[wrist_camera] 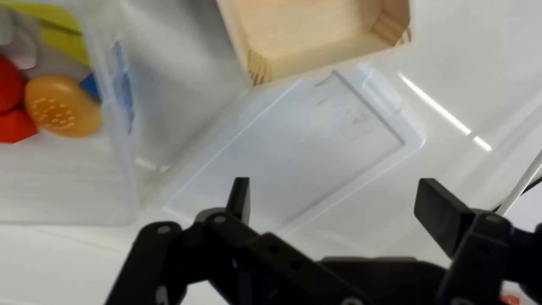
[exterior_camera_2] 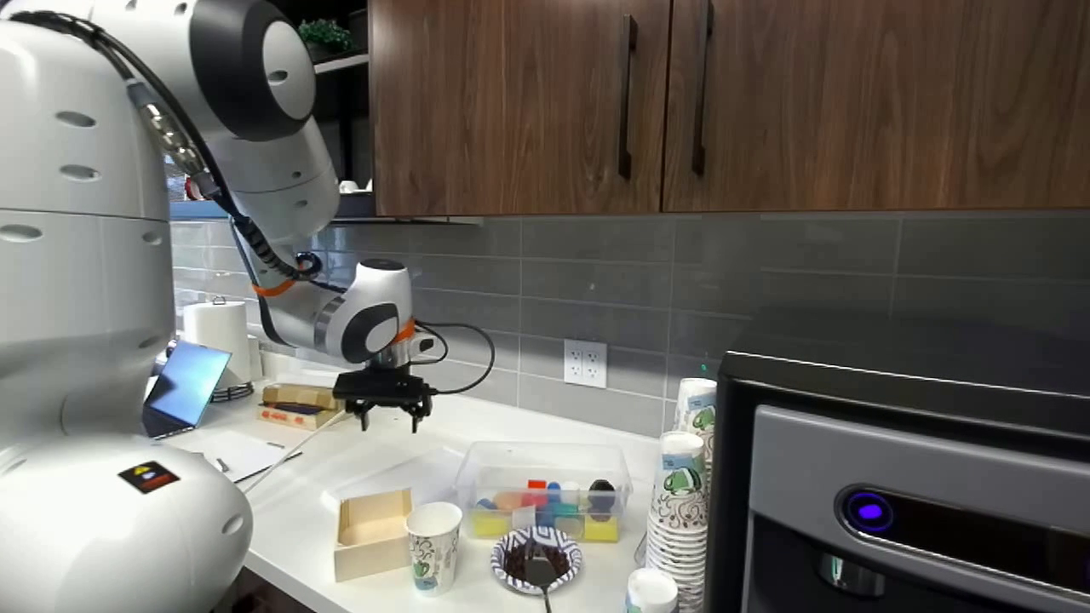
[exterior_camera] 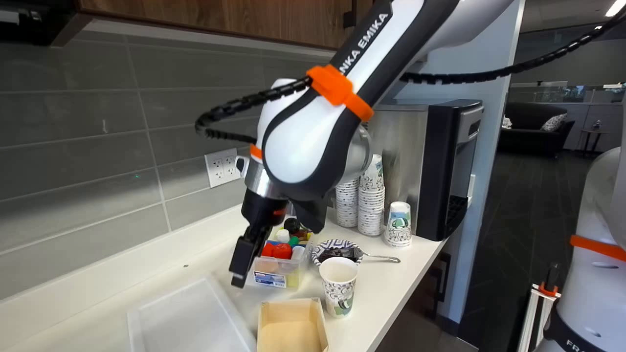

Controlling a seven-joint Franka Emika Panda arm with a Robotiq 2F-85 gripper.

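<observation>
My gripper hangs open above the counter, its two black fingers wide apart and nothing between them. Below it in the wrist view lies a flat translucent lid [wrist_camera: 305, 147]. The small wooden box [exterior_camera: 291, 328] stands empty on the counter, beside a patterned paper cup [exterior_camera: 339, 287]. Behind these, a clear plastic bin [exterior_camera_2: 542, 456] holds several colourful toy pieces, among them a red one [exterior_camera: 282, 251] and an orange, bun-like one [wrist_camera: 62, 106]. A patterned bowl [exterior_camera_2: 501, 560] with dark contents and a utensil in it sits in front of the bin.
Stacks of paper cups [exterior_camera_2: 679, 511] stand beside the black-and-steel machine [exterior_camera_2: 899, 460]. Paper, a laptop [exterior_camera_2: 189, 383] and another box [exterior_camera_2: 296, 403] occupy the counter's far left. Behind the counter rises the tiled wall; wooden cabinets [exterior_camera_2: 521, 102] hang overhead.
</observation>
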